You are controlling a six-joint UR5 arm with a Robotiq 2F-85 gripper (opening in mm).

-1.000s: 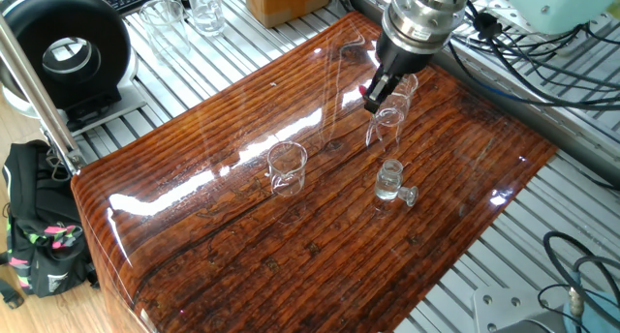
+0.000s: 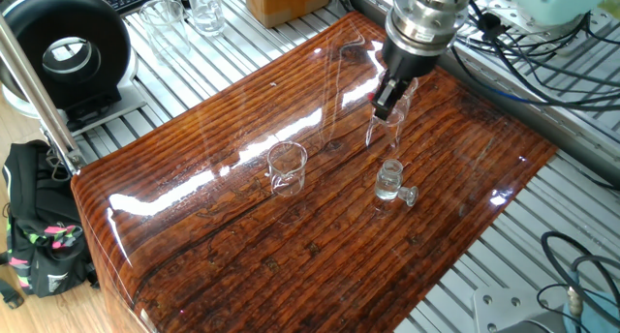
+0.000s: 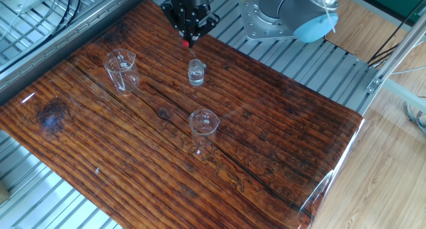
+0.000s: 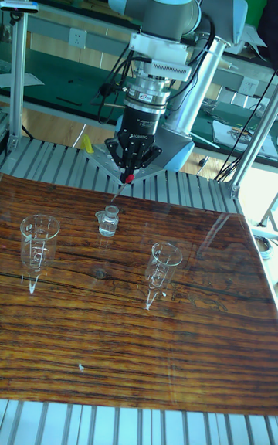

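Note:
My gripper [image 2: 384, 110] is shut on a dropper with a red bulb [image 3: 186, 44]; the dropper's thin glass tube [image 4: 119, 194] slants down from the fingertips in exterior view 3. Below it on the wooden table stands a small clear glass bottle [image 3: 196, 76] with clear liquid inside, its mouth uncovered. A glass stopper [image 2: 410, 195] lies right beside the bottle. In exterior views 2 and 3 the tube's tip shows near the bottle's mouth; its exact height over it I cannot tell.
One glass beaker [image 2: 287, 169] stands mid-table. Another beaker [image 3: 122, 72] stands farther to the side, partly behind my gripper in exterior view 1. More glassware [image 2: 204, 9] sits off the table by a cardboard box [image 2: 287, 1]. Much of the tabletop [image 3: 279, 122] is bare.
In exterior view 1 my gripper has shifted slightly to the right and a little down, with the red bulb still at its fingers. The bottle, stopper and beakers have not moved.

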